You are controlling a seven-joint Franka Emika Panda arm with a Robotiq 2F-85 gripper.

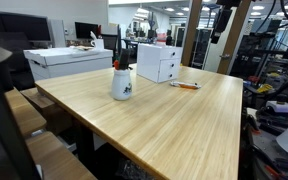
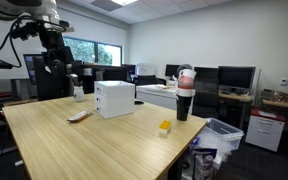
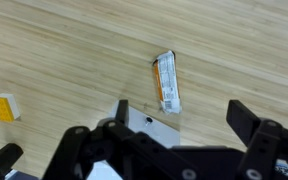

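My gripper stands open above the table, a wide gap between its fingers. Beyond the fingertips in the wrist view lies a slim white-and-orange item, flat on the wood, with nothing touching it. The same item shows in exterior view 2 near the white drawer box, and in exterior view 1 as a thin orange-and-white strip. High over the table at the left of exterior view 2 hangs the gripper, well clear of everything.
A white mug holding dark and red items stands on the table. A yellow-and-white block lies near the table's edge. The drawer box reaches under the gripper in the wrist view. Much of the table is bare.
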